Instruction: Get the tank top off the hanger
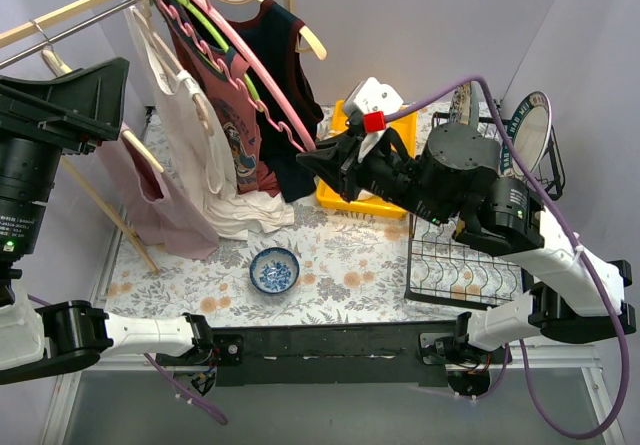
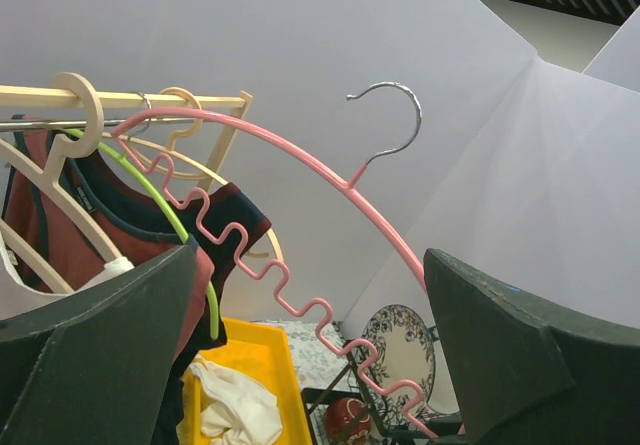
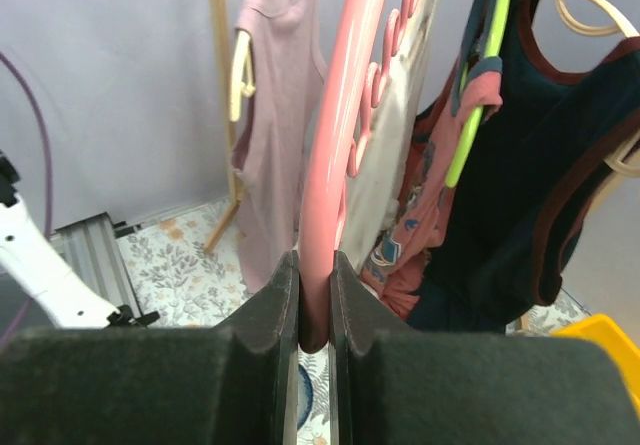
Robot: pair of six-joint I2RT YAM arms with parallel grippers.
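Observation:
My right gripper (image 1: 312, 157) is shut on the lower end of a pink hanger (image 1: 262, 70), which slants up toward the rail. In the right wrist view that pink end (image 3: 322, 215) passes between the closed fingers. No garment shows on this hanger; its metal hook (image 2: 415, 115) hangs free of the rail in the left wrist view. Behind it, a reddish printed tank top (image 1: 222, 120) hangs from a green hanger (image 2: 150, 190). Off to the left, my left gripper (image 1: 112, 100) stands wide open and empty, its fingers (image 2: 530, 355) framing the view.
A white top (image 1: 195, 150), a mauve top (image 1: 165, 205) and a dark vest (image 1: 275, 50) hang near the rail (image 1: 110, 10). On the table are a blue-patterned bowl (image 1: 274, 270), a yellow bin (image 1: 375, 205) and a dish rack (image 1: 465, 270). Table around the bowl is clear.

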